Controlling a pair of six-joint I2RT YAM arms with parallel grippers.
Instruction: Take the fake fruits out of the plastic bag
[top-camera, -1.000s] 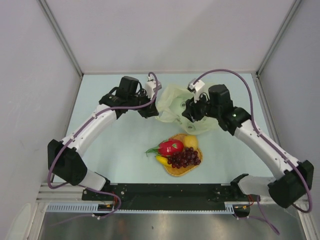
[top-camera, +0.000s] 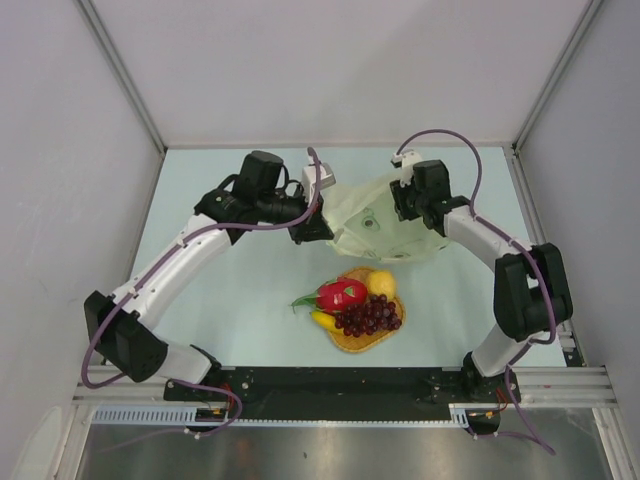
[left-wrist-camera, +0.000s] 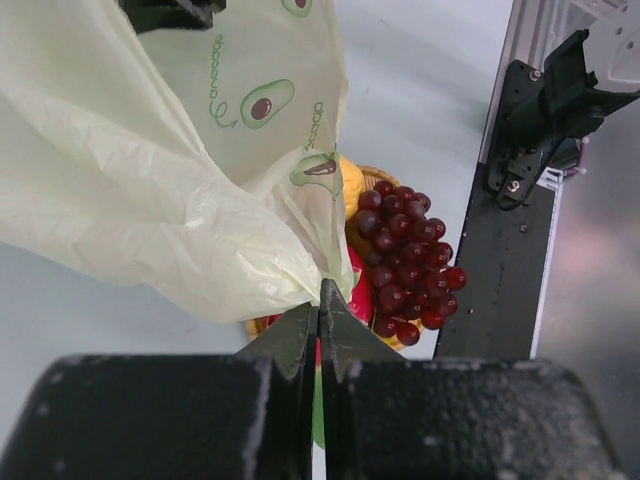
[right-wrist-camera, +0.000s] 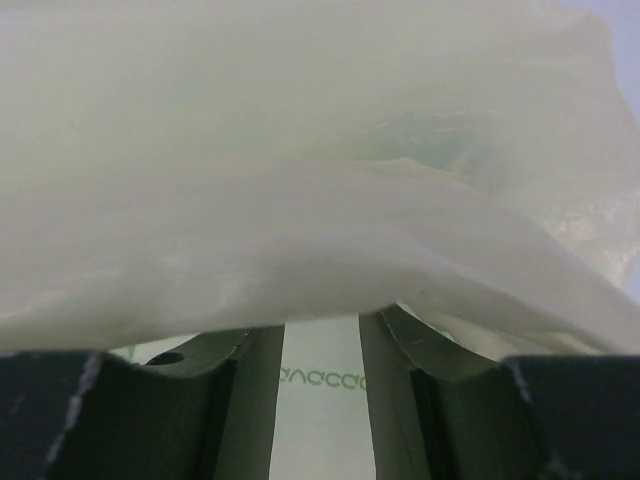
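The white plastic bag (top-camera: 385, 235) with avocado prints lies open at the back centre. My left gripper is shut on a gathered edge of it. My right gripper is part open among the bag's folds, its tips under a layer of plastic, with printed bag showing between them. In the basket (top-camera: 352, 340) in front of the bag are a red fruit (top-camera: 342, 294), grapes (top-camera: 370, 316), a yellow round fruit (top-camera: 382, 283) and a banana (top-camera: 325, 321). No fruit shows inside the bag.
The table (top-camera: 220, 300) is clear at the front left and right. Both arms reach across the back half from the sides. A dark rail runs along the front edge.
My right gripper has moved back and to the right, into the bag. My left gripper has shifted slightly right, and the bag's opening has moved with them.
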